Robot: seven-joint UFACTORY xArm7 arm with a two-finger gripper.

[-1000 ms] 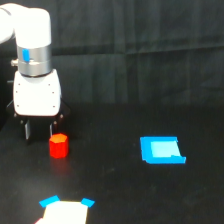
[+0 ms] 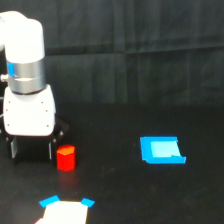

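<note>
A small red block (image 2: 66, 158) rests on the black table at the left. Just to its left, my gripper (image 2: 32, 152) hangs low under the white arm, its two thin dark fingers spread apart. The right finger (image 2: 51, 150) is close beside the block; whether they touch I cannot tell. Nothing shows between the fingers, though the dark background makes that gap hard to read.
On the right lies a pale blue square (image 2: 163, 149) edged with blue tape. A white patch (image 2: 66, 213) with blue tape at its corners is cut off at the front edge. Between them the table is bare, with a dark curtain (image 2: 130, 60) behind.
The arm has come lower and nearer the camera, slightly left, and its fingers look wider apart. The red block has shifted a little to the right and toward the camera.
</note>
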